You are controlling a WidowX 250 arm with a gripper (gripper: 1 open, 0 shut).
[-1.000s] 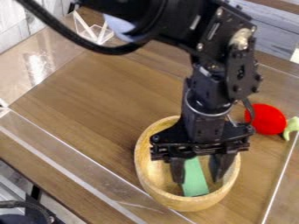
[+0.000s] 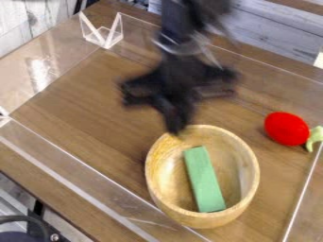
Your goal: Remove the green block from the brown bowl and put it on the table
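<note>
The green block (image 2: 203,180) lies lengthwise inside the brown bowl (image 2: 161,177), leaning from the bowl's far wall toward its near side. Its whole top face shows, with nothing covering it. My gripper (image 2: 175,118) is a dark, motion-blurred shape behind the bowl, apart from the block. The blur hides how its fingers stand.
A red vegetable-like toy (image 2: 286,129) with a pale green end lies right of the bowl. At the back left stands a clear V-shaped plastic piece (image 2: 104,32). Clear tray walls edge the brown table (image 2: 94,109), which is bare left of the bowl.
My gripper has missed the green block in the bowl, and its fingers are now shut with nothing between them. The arm has moved up and back, away from the bowl, where the gripper was over the block. The block still lies in the bowl, and the bowl has not moved.
</note>
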